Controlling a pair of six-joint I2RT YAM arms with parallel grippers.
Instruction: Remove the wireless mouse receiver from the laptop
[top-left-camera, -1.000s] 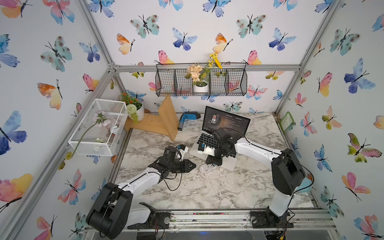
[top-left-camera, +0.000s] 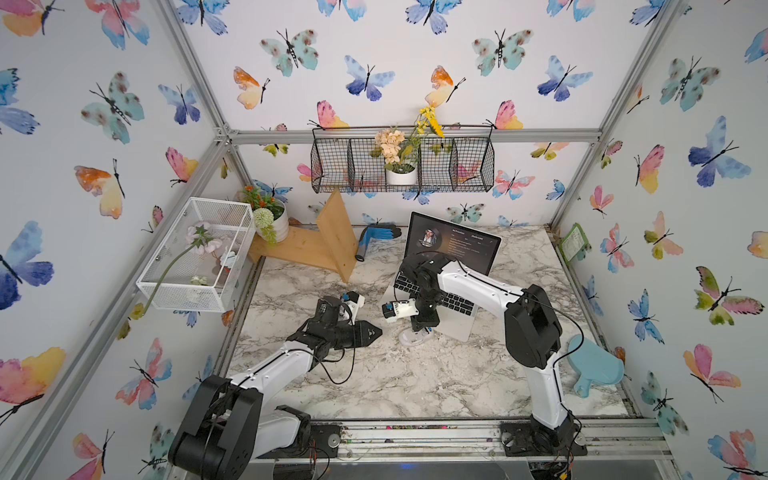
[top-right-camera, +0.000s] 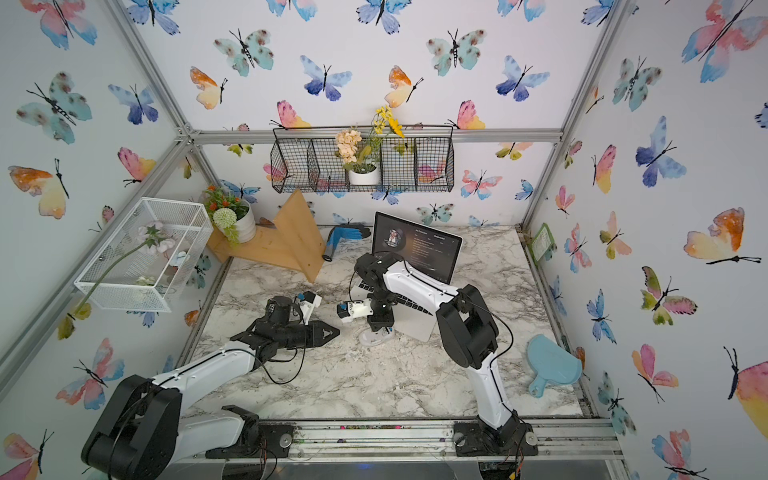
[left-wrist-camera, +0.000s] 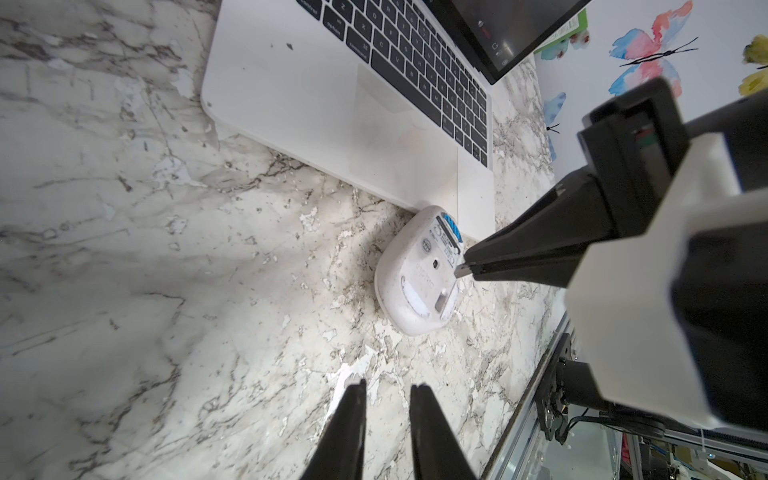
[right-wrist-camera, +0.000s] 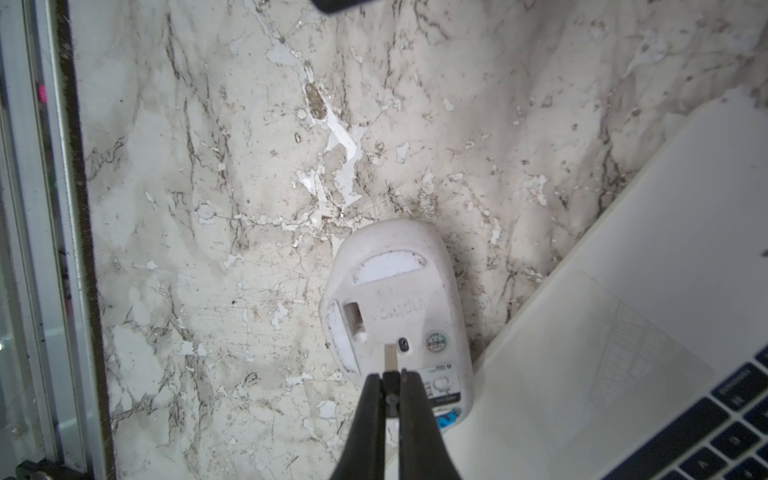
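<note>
A white mouse (left-wrist-camera: 412, 284) lies underside up at the front edge of the open laptop (top-left-camera: 452, 240), its compartment visible. My right gripper hangs over the mouse, shut on a small light-coloured piece at its tips, probably the receiver, though too small to be sure. My left gripper is left of the mouse, above bare table, its fingers apart with nothing between them.
A wooden stand (top-left-camera: 336, 240) and blue-black object (top-left-camera: 376, 232) are at the back; a white wire basket (top-left-camera: 196, 248) is at left, a light-blue board (top-right-camera: 552, 364) at right. The left and front table are largely clear.
The right arm has shifted left and its elbow has moved inward. The left arm has drawn slightly left, away from the mouse.
</note>
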